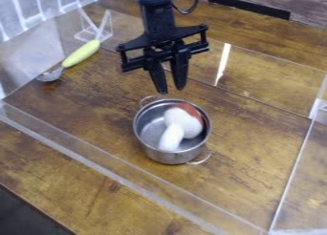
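A steel pot (151,143) with two side handles rests on the wooden table, holding a white toy mushroom with a reddish cap. Just above the pot's back rim is my black gripper (170,78), its fingers pointing down, apart from the pot. Whether it is open or shut is hard to tell from this view.
A metal spoon with a pale yellow-green handle lies at the back left, its handle end on a clear stand. Clear panels border the work area. The table's right side is clear.
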